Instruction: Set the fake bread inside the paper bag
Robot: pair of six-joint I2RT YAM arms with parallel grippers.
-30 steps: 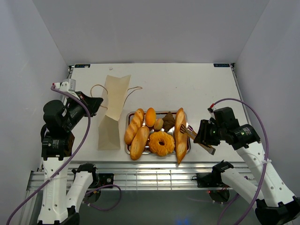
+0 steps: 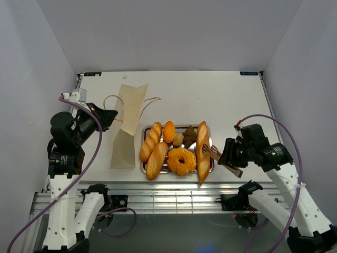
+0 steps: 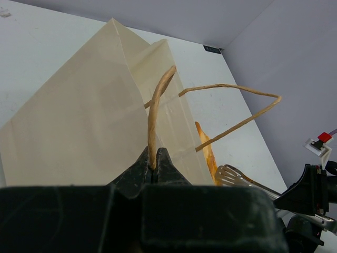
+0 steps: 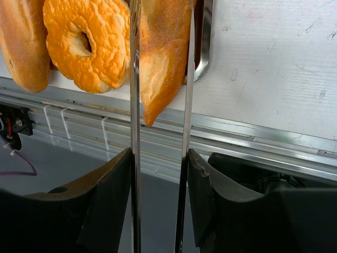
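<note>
The brown paper bag [image 2: 124, 147] stands on the left of the table, its top spread. My left gripper is shut on one of its twisted handles [image 3: 154, 113]; the other handle [image 3: 234, 87] sticks out freely. Fake breads fill a metal tray right of the bag, among them a ring bread [image 2: 181, 161] and a long pointed loaf [image 2: 202, 153] at the right end. My right gripper [image 2: 224, 153] is open, with a pair of tongs [image 2: 211, 152] between its fingers. In the right wrist view, the tongs' spread arms stand either side of the pointed loaf [image 4: 160, 68].
The tray [image 4: 204, 60] sits close to the table's front edge, with the pointed loaf's tip hanging over its rim. Metal rails [image 2: 168, 199] run along the front. Behind the tray and to its right, the white table [image 2: 210, 100] is bare.
The right gripper and tongs have shifted slightly, and the tongs' tips now reach the pointed loaf's right side. The left arm, bag and breads look nearly still.
</note>
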